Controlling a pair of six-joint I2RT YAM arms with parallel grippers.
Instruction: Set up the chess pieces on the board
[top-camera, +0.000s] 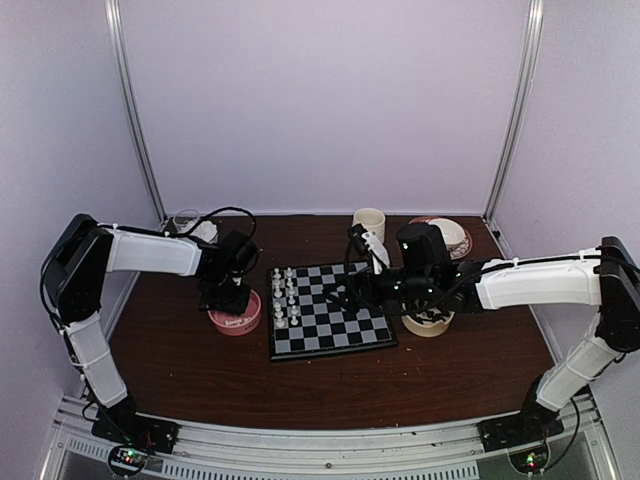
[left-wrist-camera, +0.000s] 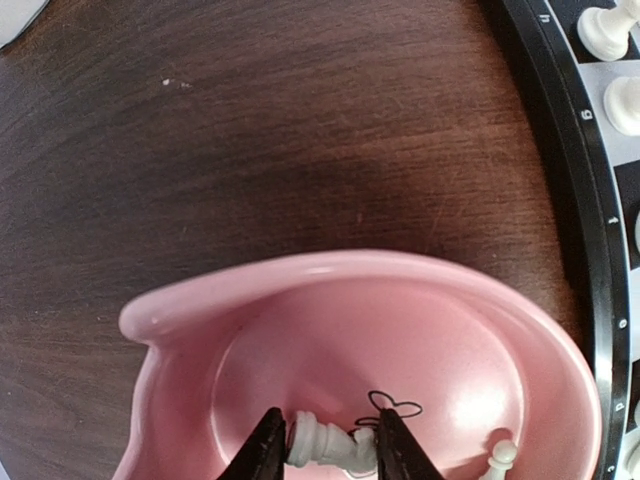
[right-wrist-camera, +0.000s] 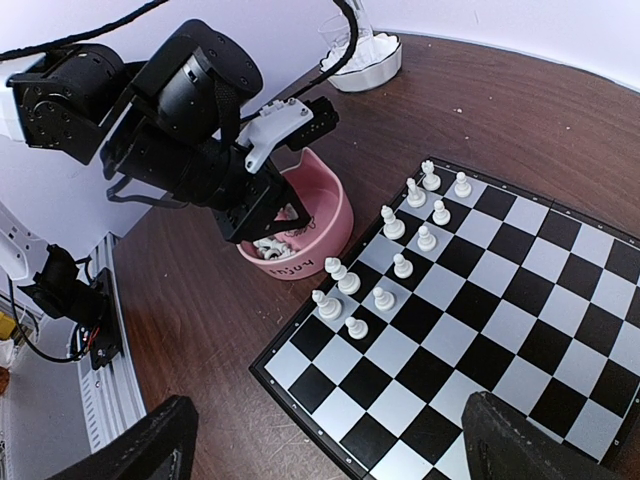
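Observation:
Inside the pink bowl (top-camera: 235, 322), left of the board, a white chess piece (left-wrist-camera: 328, 445) lies on its side between the fingertips of my left gripper; whether they grip it is unclear. Another white piece (left-wrist-camera: 501, 458) lies at the bowl's right side. Several white pieces (right-wrist-camera: 348, 281) stand along the left side of the chessboard (right-wrist-camera: 433, 432); much of the rest is empty in the right wrist view. My right gripper is open over the board, nothing seen between its fingers.
A cream bowl of dark pieces (top-camera: 428, 328) is right of the board, partly behind the right arm. A white mug (top-camera: 369, 218) and stacked dishes (top-camera: 449, 229) stand at the back. The table's front is clear.

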